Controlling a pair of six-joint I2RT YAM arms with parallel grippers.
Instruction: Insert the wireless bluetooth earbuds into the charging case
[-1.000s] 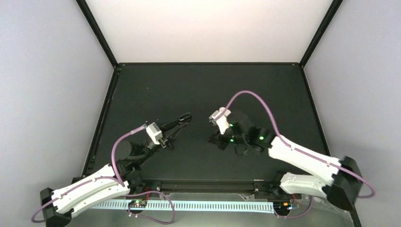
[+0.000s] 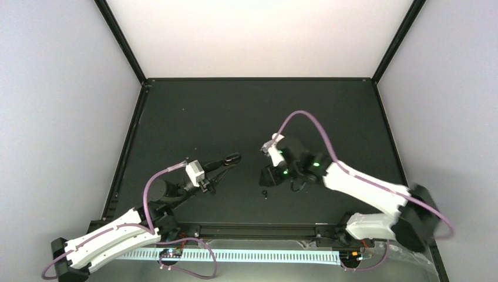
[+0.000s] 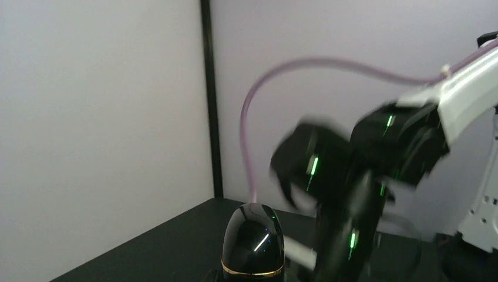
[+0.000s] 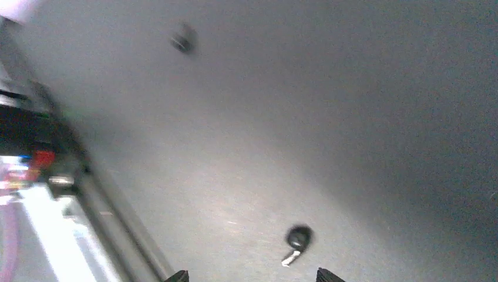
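A small black earbud point(image 4: 298, 238) with a shiny stem lies on the dark table; from above, the earbud point(image 2: 265, 194) is just in front of my right gripper. In the right wrist view, the fingertips of my right gripper stand wide apart at the bottom edge, with nothing between them. The earbud is beyond that gap. My left gripper is shut on the glossy black charging case point(image 3: 253, 241) with its gold band; from above, the case point(image 2: 233, 158) is held out toward the table's middle. Its lid is shut.
A small dark object point(image 4: 184, 40) lies farther off in the right wrist view, too blurred to name. The back of the table is clear.
The right arm's elbow has moved inward over the last second. The earbud now shows on table that looked bare a second ago. The left arm has lowered the case.
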